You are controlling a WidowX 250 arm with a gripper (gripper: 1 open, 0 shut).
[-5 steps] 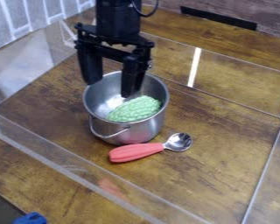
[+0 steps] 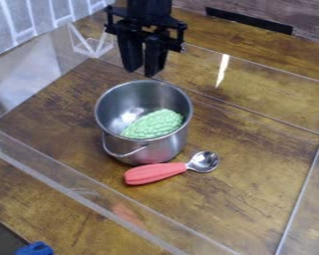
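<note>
The black gripper (image 2: 144, 62) is at the top centre, above and behind a steel pot (image 2: 129, 144) with a wire handle. Whether its fingers are open or shut is hard to tell. A green oval textured object (image 2: 153, 125) lies inside the pot. A spoon with a pink handle (image 2: 155, 172) lies in front of the pot, its steel bowl toward the right.
The wooden table (image 2: 255, 120) is largely clear to the right and left. Part of a white wall shows at the top left, and a small blue object (image 2: 35, 248) sits at the bottom left.
The gripper has moved up and back, away from over the pot, uncovering more of the pot's rim. The pot, green object and spoon have stayed put.
</note>
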